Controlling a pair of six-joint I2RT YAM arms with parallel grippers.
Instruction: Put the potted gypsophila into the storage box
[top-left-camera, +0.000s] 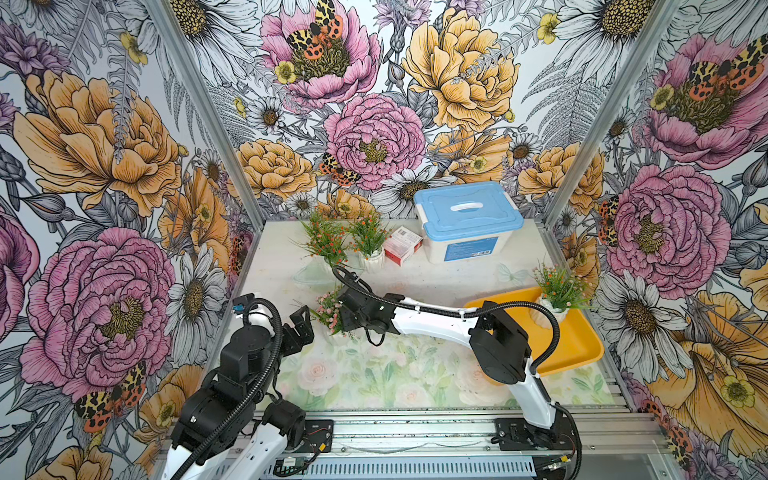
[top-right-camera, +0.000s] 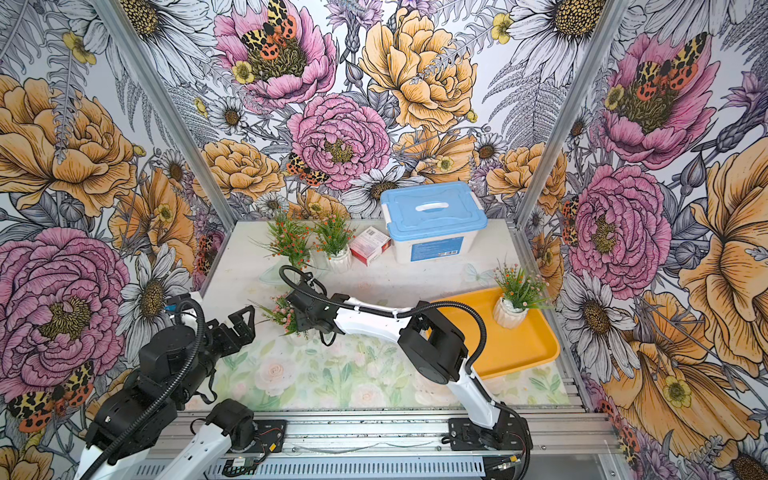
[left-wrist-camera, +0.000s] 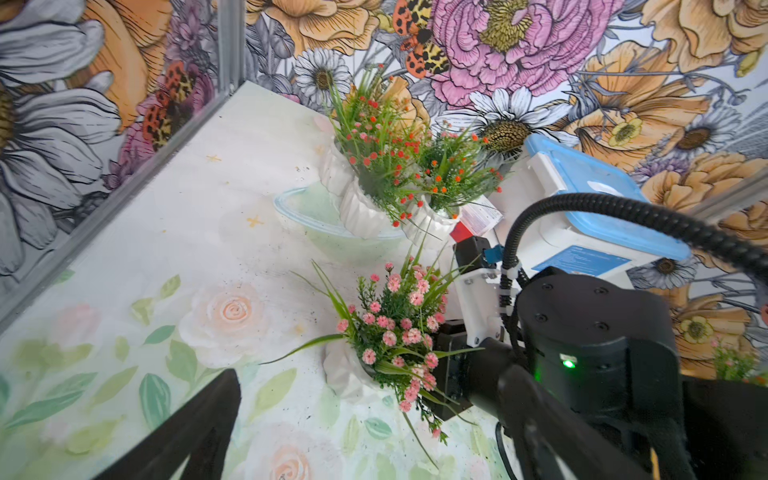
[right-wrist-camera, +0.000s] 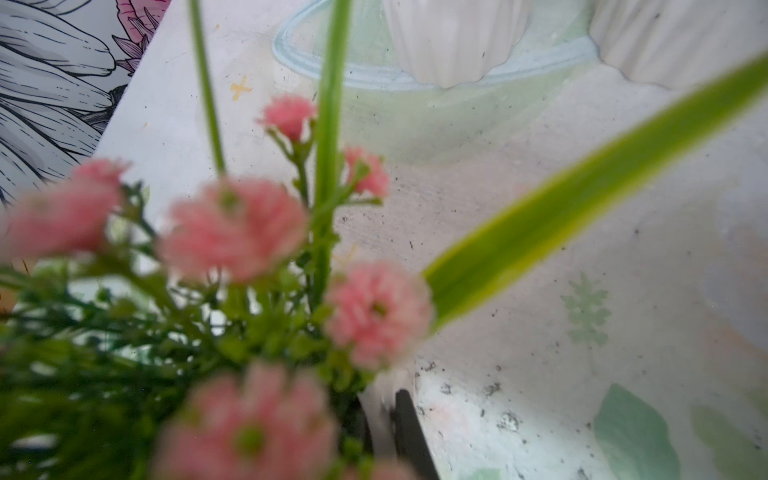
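The potted gypsophila, a bunch of pink flowers (left-wrist-camera: 396, 336) in a white ribbed pot (left-wrist-camera: 345, 372), is at the left-centre of the table. My right gripper is shut on the pot's rim; one dark finger (right-wrist-camera: 412, 440) shows against it, while leaves and blooms hide the other. Whether the pot touches the table is unclear. My left gripper is open and empty, its two fingers wide apart, left of the pot in the top left view. A white box with a blue lid (top-left-camera: 468, 209) stands closed at the back.
A yellow tray (top-left-camera: 572, 356) at the right holds another potted plant (top-left-camera: 560, 289). Behind the gypsophila stand red-flowered pots (top-right-camera: 289, 240) and a small red-and-white carton (top-right-camera: 370, 245). The front of the table (top-left-camera: 344, 384) is clear.
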